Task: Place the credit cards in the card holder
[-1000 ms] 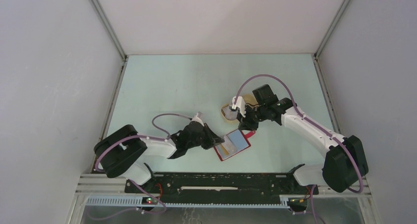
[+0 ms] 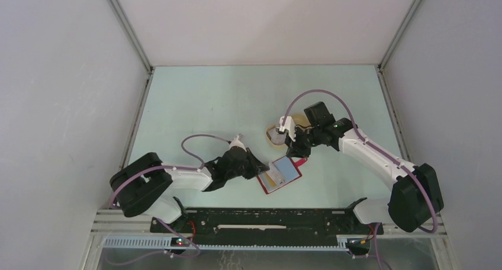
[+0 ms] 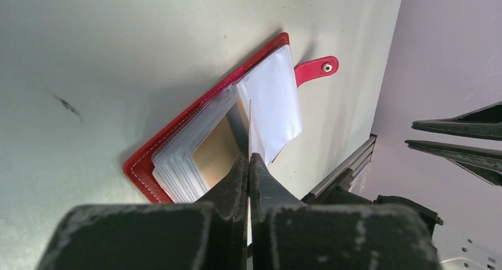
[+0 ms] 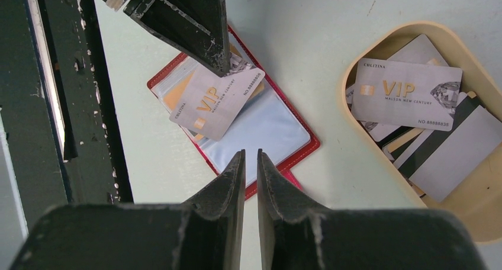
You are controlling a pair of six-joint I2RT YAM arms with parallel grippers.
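Note:
Silver VIP card (image 4: 219, 101) has its corner in the tips of my left gripper, which is shut on it. The card lies aslant over the open red card holder with its clear sleeves; in the left wrist view it shows nearly edge-on. Whether it touches the sleeves, I cannot tell. Above and right of the holder in the top view is my right gripper, shut to a narrow gap with nothing between its fingers. More cards (image 4: 408, 95) lie in a tan oval tray (image 4: 491, 222).
The holder's red snap strap (image 3: 317, 70) sticks out from its side. In the top view, the tray's rim (image 2: 267, 141) stands close beside the right gripper. The left half of the table (image 2: 189, 104) is clear.
The left arm has turned slightly, its elbow shifting a little to the left and down, with the fingertips still at the holder. The right arm has not moved.

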